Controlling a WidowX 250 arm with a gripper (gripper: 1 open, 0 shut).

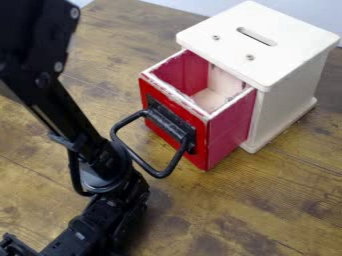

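A white wooden box (pixel 277 60) with a slot in its top stands at the upper right. Its red-fronted drawer (pixel 227 135) is pulled out toward the left, its pale inside bare where visible. A black bar handle (pixel 174 158) is fixed to the drawer front. The black arm comes down from the upper left, and my gripper (pixel 104 170) is low at the left of the handle. Whether its fingers are open, shut or touching the handle is hard to tell against the dark parts.
The wooden table (pixel 261 205) is clear in front of the box and behind it at the upper left. Dark robot hardware fills the lower left.
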